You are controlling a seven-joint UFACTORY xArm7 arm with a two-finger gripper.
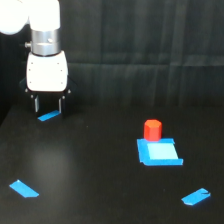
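My gripper (48,104) hangs at the far left of the camera view, pointing down. Its two dark fingers stand apart, with nothing visible between them. A small red block (152,130), seemingly many-sided, stands upright right of centre, well away from the gripper. Directly in front of it lies a pale square with a blue border (175,161). The block's base meets the square's back edge in the picture; whether it rests on the border or just behind it, I cannot tell.
On the black table, blue tape strips lie below the gripper (49,116), at the front left (24,188) and at the front right (196,197). A dark curtain (120,55) closes off the back. The table's middle is clear.
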